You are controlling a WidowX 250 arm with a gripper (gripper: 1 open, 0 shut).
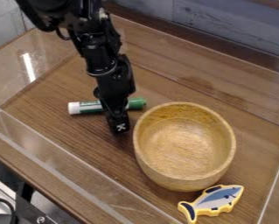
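My black gripper (115,114) reaches down from the top, its fingers low over a green-and-white cylindrical tube (86,108) lying crosswise on the wooden table. The tube shows on both sides of the gripper, and its middle is hidden behind it. I cannot tell whether the fingers are closed on it. A large tan bowl (183,144) stands just right of the gripper.
A yellow-and-blue fish toy (212,203) lies at the lower right, beside the bowl. The upper right and left of the table are clear. The table's edge runs along the lower left, with cables beyond it.
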